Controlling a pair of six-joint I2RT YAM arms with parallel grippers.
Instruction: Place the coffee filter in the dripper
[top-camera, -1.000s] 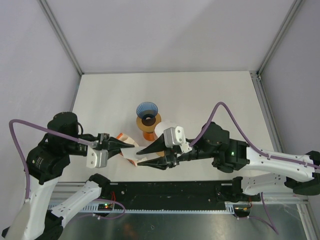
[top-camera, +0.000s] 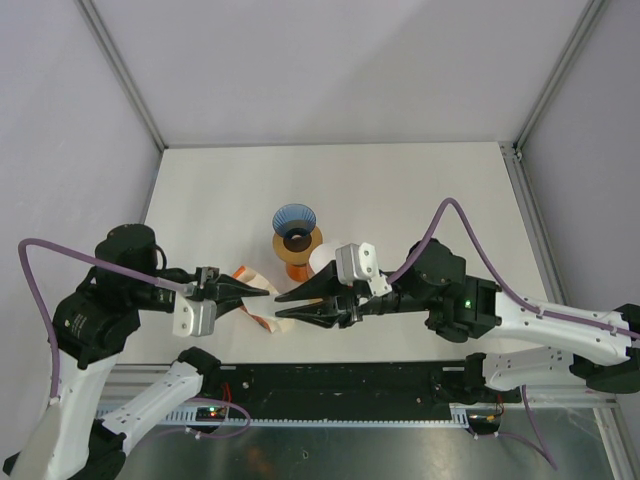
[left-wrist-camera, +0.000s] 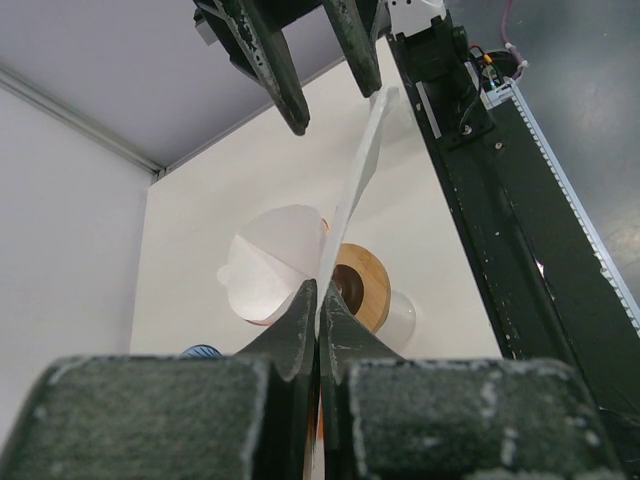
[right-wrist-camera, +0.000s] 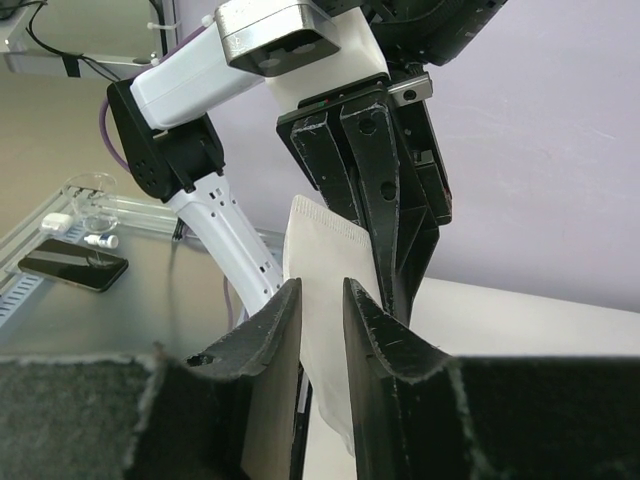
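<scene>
My left gripper (top-camera: 258, 294) is shut on a white paper filter (left-wrist-camera: 350, 185), which stands up from its fingertips. My right gripper (top-camera: 283, 306) is part open beside that paper; in the right wrist view its fingers flank the lower part. Behind, the dripper shows as a wooden ring (top-camera: 285, 248) with a blue ribbed cone (top-camera: 295, 218). More white filters (left-wrist-camera: 272, 262) lie in an orange-edged packet (top-camera: 246, 275), partly hidden by the grippers.
A white paper filter (top-camera: 325, 255) stands open right of the dripper, partly behind my right arm. The back and right of the white table (top-camera: 410, 180) are clear.
My right gripper and wrist have shifted slightly to the right. The left arm has not visibly moved.
</scene>
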